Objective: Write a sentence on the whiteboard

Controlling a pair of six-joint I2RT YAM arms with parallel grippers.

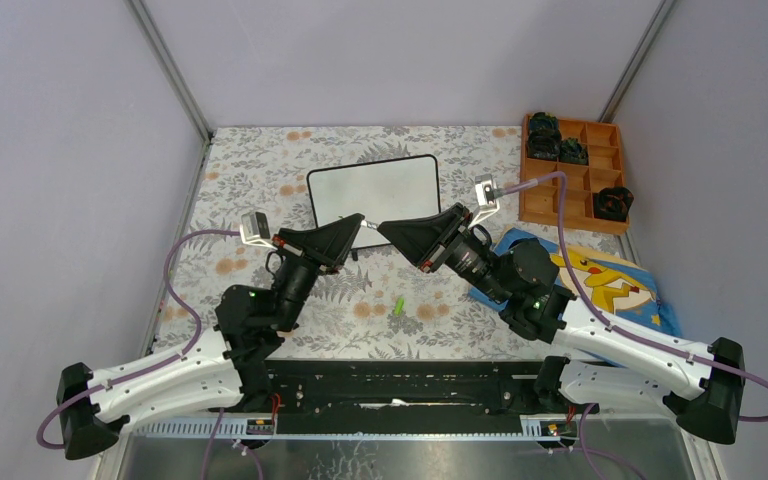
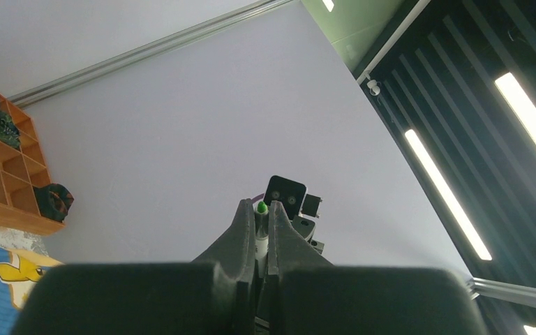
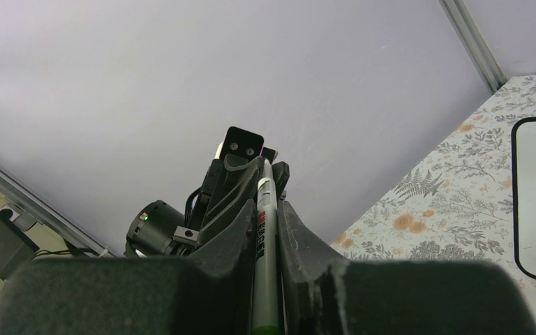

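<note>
A white marker [image 1: 370, 224] with a green end bridges the short gap between my two grippers, above the table. My left gripper [image 1: 362, 218] is shut on one end of it, and my right gripper [image 1: 380, 227] is shut on the other. In the right wrist view the marker's white barrel [image 3: 266, 230] shows red and black print. The left wrist view shows its green end [image 2: 261, 207] beyond my fingertips. Behind the grippers lies the whiteboard [image 1: 375, 185], black-framed and blank where it shows; the grippers cover part of its lower edge.
A small green piece [image 1: 398, 306], perhaps a cap, lies on the floral tablecloth [image 1: 330, 325]. At the back right stands a wooden compartment box [image 1: 575, 180] with dark crumpled items. A blue-yellow cloth [image 1: 610, 285] lies beneath the right arm. The left of the table is clear.
</note>
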